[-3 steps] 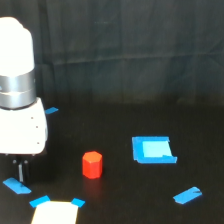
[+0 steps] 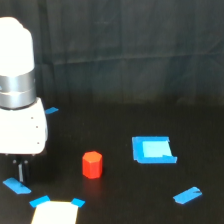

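Note:
A red block [image 2: 92, 165] with a six-sided outline stands on the dark table, left of centre. At the left edge is the arm, white with a silver ring. My gripper [image 2: 22, 169] points down at its lower end, left of the block and apart from it. Its dark fingers barely stand out from the black table, so their spacing is unclear. Nothing can be made out between them.
On the right, blue tape frames a pale square [image 2: 156, 149]. A cream square [image 2: 54, 213] with blue tape at its corners sits at the front left. A loose tape strip [image 2: 188, 195] marks the right front. The table between block and framed square is clear.

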